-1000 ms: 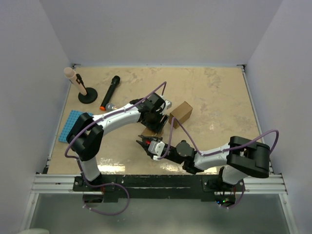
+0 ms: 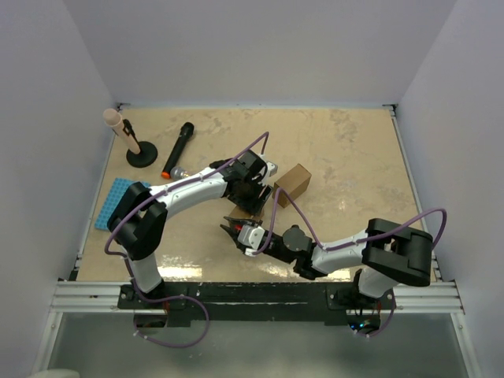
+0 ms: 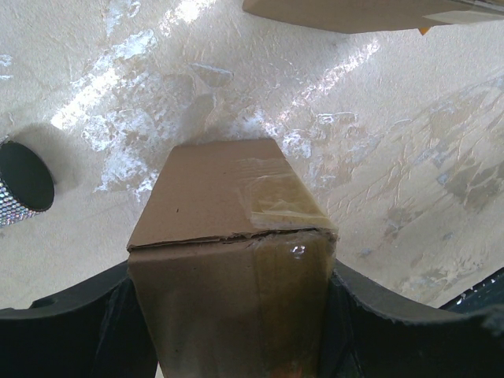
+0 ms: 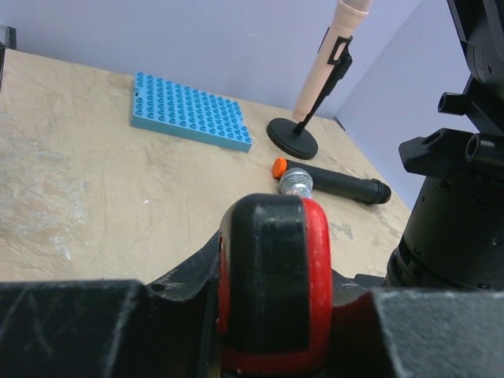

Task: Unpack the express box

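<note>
A brown cardboard box (image 3: 228,189) with clear tape on one end fills the lower middle of the left wrist view. My left gripper is shut on it, one finger along each side. In the top view that box (image 2: 246,213) shows only partly beneath the left hand. My right gripper is shut on a rounded red and black tool (image 4: 272,268), which points up in the right wrist view. From above, this gripper is close to the near side of the held box; whether the tool touches the box is hidden.
A second cardboard box (image 2: 293,183) stands right of the left hand. A black microphone (image 2: 179,150), a pink microphone on a stand (image 2: 126,135) and a blue studded block (image 2: 120,203) occupy the left side. The table's right and far right are clear.
My right arm has shifted very slightly, its elbow a little leftward. The left arm, the box in its grip and everything on the table look unmoved.
</note>
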